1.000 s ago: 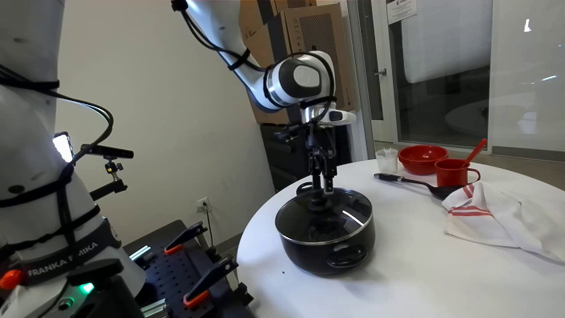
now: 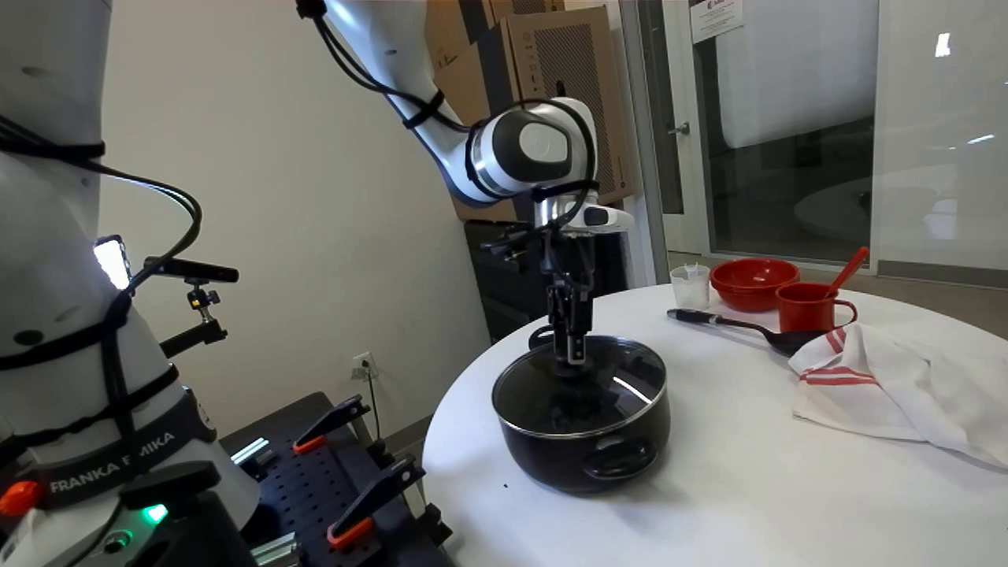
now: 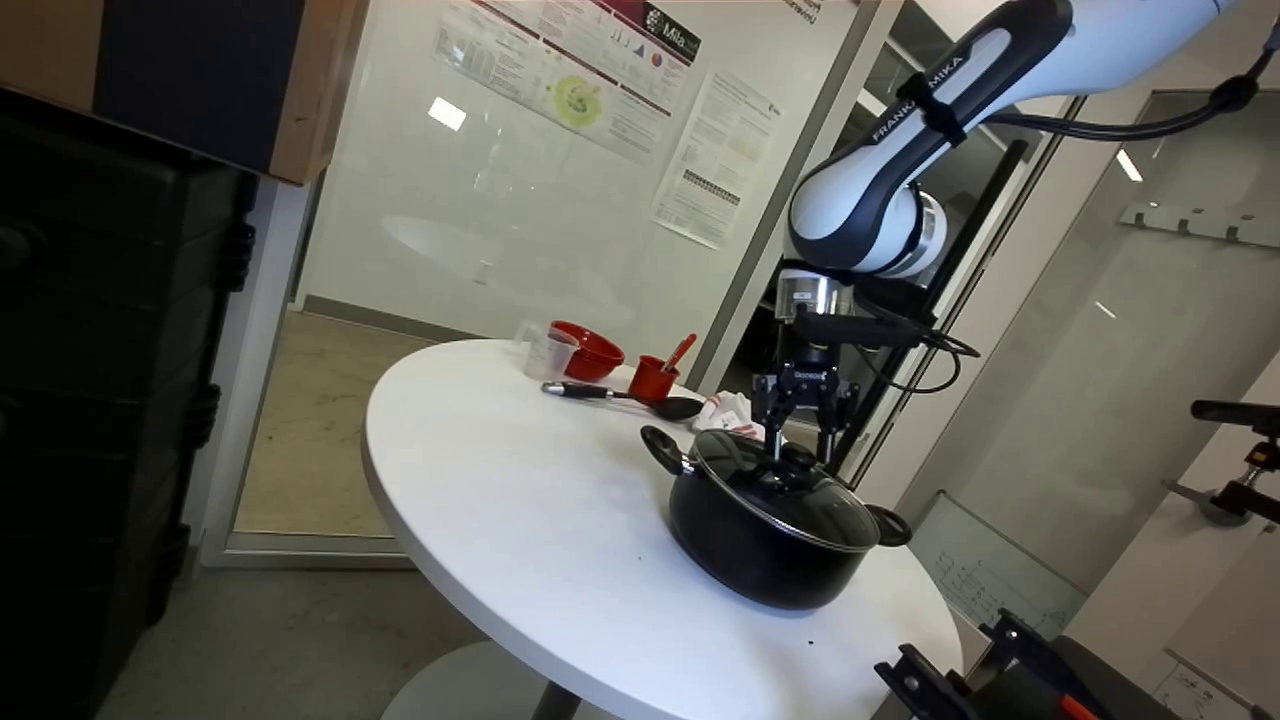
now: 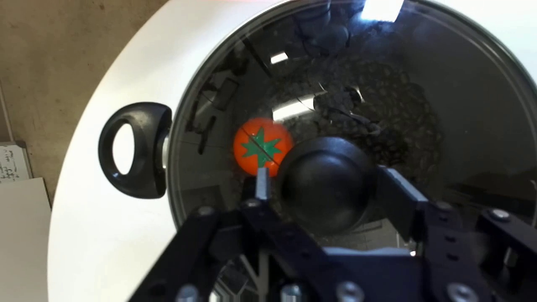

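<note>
A black pot (image 2: 586, 453) stands on the white table under a glass lid (image 3: 822, 514) with a metal rim. The lid's round black knob (image 4: 326, 183) sits at its middle. Over it, my gripper points straight down, its fingers part open on either side of the knob. Only a narrow gap shows between the fingers and the knob, and whether they touch it is hard to tell. Through the glass I see a red-orange tomato shape (image 4: 250, 156) with a green star-shaped top, and a dark pebbly mass inside the pot.
At the far side of the table (image 2: 756, 472) are red bowls (image 2: 754, 283), a clear cup (image 2: 691, 287), a red mug (image 2: 805, 309) with a red utensil, a black ladle (image 2: 728, 321) and a white towel with red stripes (image 2: 898, 397). The table between them and the pot is bare.
The gripper has come down toward the lid's knob and shifted slightly left in exterior view 1. The pot and lid look unmoved.
</note>
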